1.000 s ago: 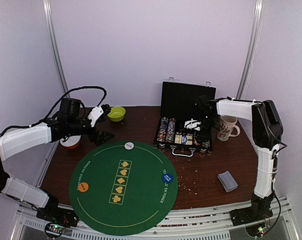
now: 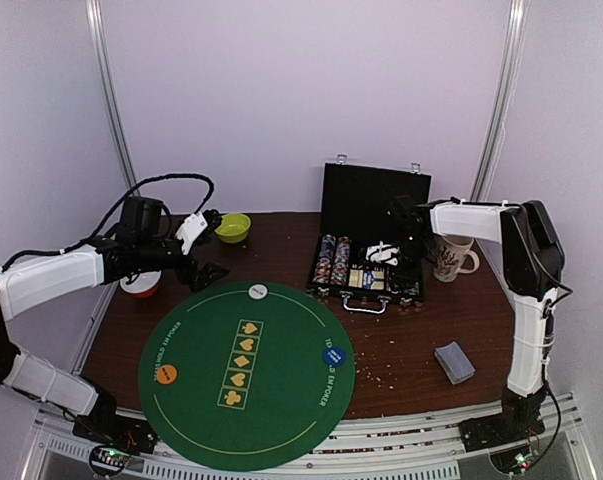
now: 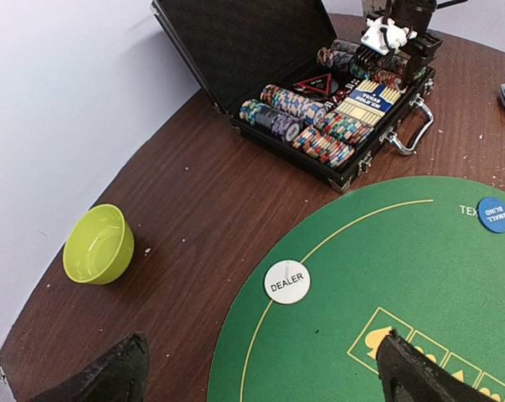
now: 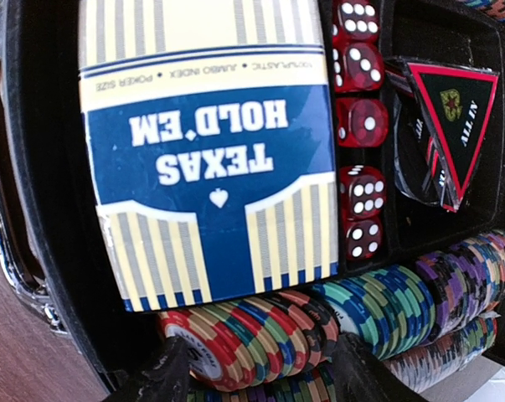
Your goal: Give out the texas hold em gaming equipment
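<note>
In the top view the black case (image 2: 376,200) stands with its lid raised at the back right. My right gripper is down over its right-hand chip rows. Its dark fingers (image 4: 162,373) are apart, at either side of a stack of red chips (image 4: 227,343); whether they touch it I cannot tell. Beside the stack lies a Texas Hold'em card box (image 4: 210,159). My left gripper hangs open and empty by the mat's back left. On the green mat (image 2: 281,350) lie a white dealer button (image 3: 287,282), a blue small blind button (image 3: 495,214) and an orange button (image 2: 166,374).
Red dice (image 4: 361,121) and a triangular all-in marker (image 4: 457,126) sit in the case. A yellow-green bowl (image 2: 233,228) and a white-and-red bowl (image 2: 141,284) stand left. A mug (image 2: 451,260) is close to the right arm; a grey card deck (image 2: 454,362) lies front right.
The right arm's wrist has shifted very slightly over the case. The left arm, the mat and the buttons look unchanged.
</note>
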